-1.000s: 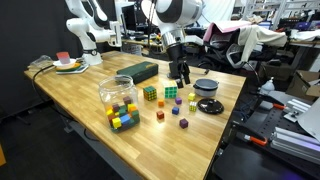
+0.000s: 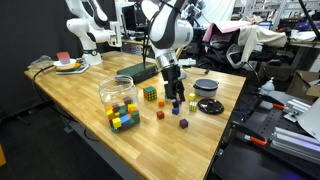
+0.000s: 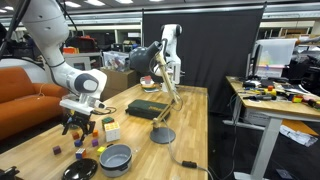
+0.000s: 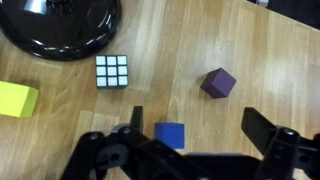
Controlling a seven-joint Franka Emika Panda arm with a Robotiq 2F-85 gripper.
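Observation:
My gripper stands open over the table, its dark fingers wide apart with nothing gripped. In the wrist view a blue cube point(image 4: 169, 135) lies in the span between the fingers, nearer the left one, its lower part close to the gripper body. A purple cube point(image 4: 218, 83) sits above and to the right of it in that view. To the left are a cube with a white-tiled face point(image 4: 112, 71) and a yellow block point(image 4: 15, 99). Exterior view 1 has the gripper point(image 2: 177, 98) low among the small cubes, close to the blue cube point(image 2: 175, 111).
A round black lid point(image 2: 209, 106) and a grey pot point(image 2: 207, 87) stand to the right. On the left is a clear jar point(image 2: 122, 118) of colored cubes. A red cube point(image 2: 160, 115) and a green cube point(image 2: 150, 93) lie nearby. The front tabletop is clear.
The arm has come down and forward from above the back of the cubes to just over them. The cubes appear unmoved.

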